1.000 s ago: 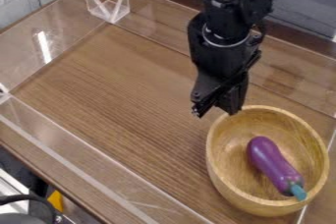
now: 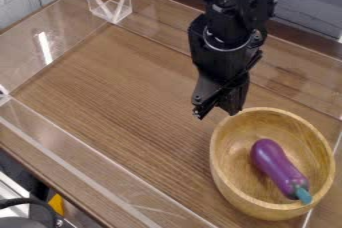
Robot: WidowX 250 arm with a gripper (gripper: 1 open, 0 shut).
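The black gripper (image 2: 214, 106) hangs over the wooden table, just above and left of the far rim of a yellow bowl (image 2: 230, 154). Its tips are close together and it looks shut, with nothing seen between them. In the bowl lies a purple eggplant (image 2: 274, 162) with a teal stem end pointing toward the lower right.
A clear plastic piece (image 2: 110, 4) stands at the back left. The middle and left of the table (image 2: 100, 92) are bare. Pale edges bound it at the left and back, and a dark object with yellow (image 2: 27, 214) sits at the lower left corner.
The gripper has shifted slightly to the left. The bowl and eggplant have not visibly moved.
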